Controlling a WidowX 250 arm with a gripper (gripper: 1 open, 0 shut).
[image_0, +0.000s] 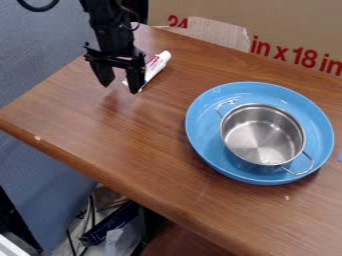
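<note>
My black gripper (119, 72) hangs low over the left back part of the wooden table, its fingers apart, around the near end of a white toothpaste tube (155, 66), which it partly hides. Whether the fingers touch the tube cannot be told. To the right, a steel pot (262, 134) with two handles sits in a blue plate (209, 156).
A cardboard box (287, 25) stands along the back of the table. The front left of the table (107, 130) is bare. The table's left edge drops to a floor with clutter.
</note>
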